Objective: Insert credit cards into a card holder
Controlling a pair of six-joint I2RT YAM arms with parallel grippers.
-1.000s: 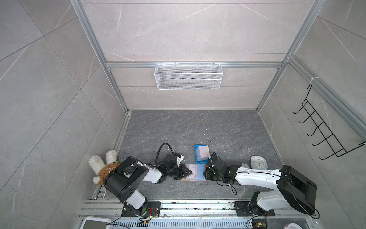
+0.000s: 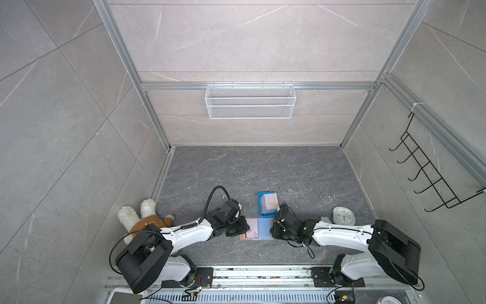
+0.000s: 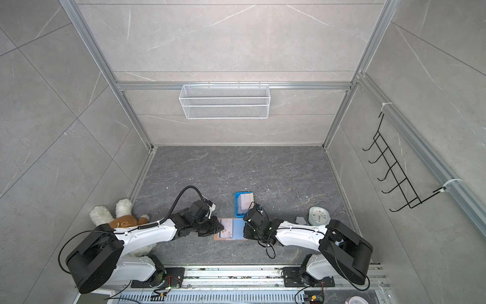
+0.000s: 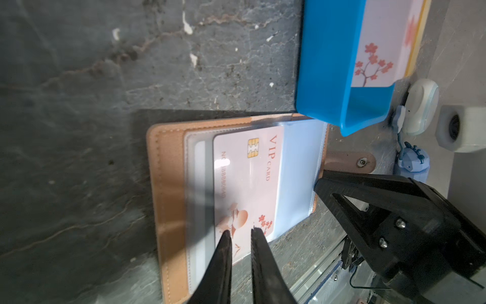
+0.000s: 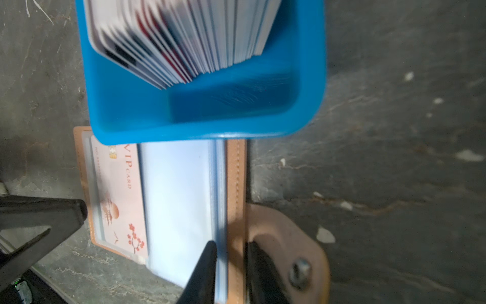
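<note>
An open tan card holder [image 4: 169,207] with clear sleeves lies on the grey floor. A pink VIP card [image 4: 245,187] shows at its left section, beside a pale blue sleeve [image 5: 177,202]. Just behind the holder, a blue box [image 4: 326,65] holds an upright stack of cards [image 5: 192,35]. My left gripper hovers over the holder's left section, its fingertips a little apart, with nothing visible between them. My right gripper is at the holder's right edge, fingertips apart over the tan border and nothing visibly held.
A plush toy [image 2: 136,220] sits at the left wall, and a white clock [image 2: 343,215] stands behind my right arm. A wire basket [image 2: 250,101] hangs on the back wall, a black hook rack [image 2: 425,167] on the right. The rear floor is clear.
My left arm's elbow and forearm have shifted leftward, with the gripper drawn slightly left over the holder. The right arm, box and holder look unchanged.
</note>
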